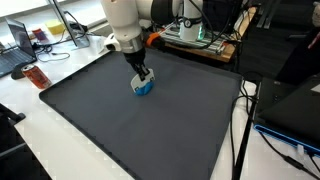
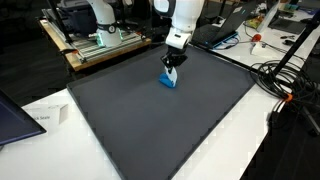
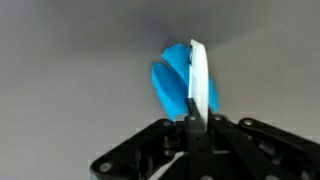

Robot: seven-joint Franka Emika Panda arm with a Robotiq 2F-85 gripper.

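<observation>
A narrow white strip [image 3: 199, 75] runs from between my fingertips out over a blue, soft-looking piece [image 3: 172, 88] in the wrist view. My gripper is shut, with the strip's near end at its fingers; the strip looks thin. In exterior view 1 the gripper [image 1: 136, 66] points down above the white strip [image 1: 141, 78], which leans over the blue piece [image 1: 144, 88] on the dark table. Exterior view 2 shows the blue piece [image 2: 167, 80] directly below the gripper [image 2: 170, 62]. Whether strip and blue piece are joined, I cannot tell.
The dark tabletop [image 1: 130, 125] is clear around the blue piece, with most free room toward the front. An orange-red can [image 1: 37, 77] stands at its left edge in exterior view 1. Cables [image 2: 285, 80] lie beyond the table's right side in exterior view 2.
</observation>
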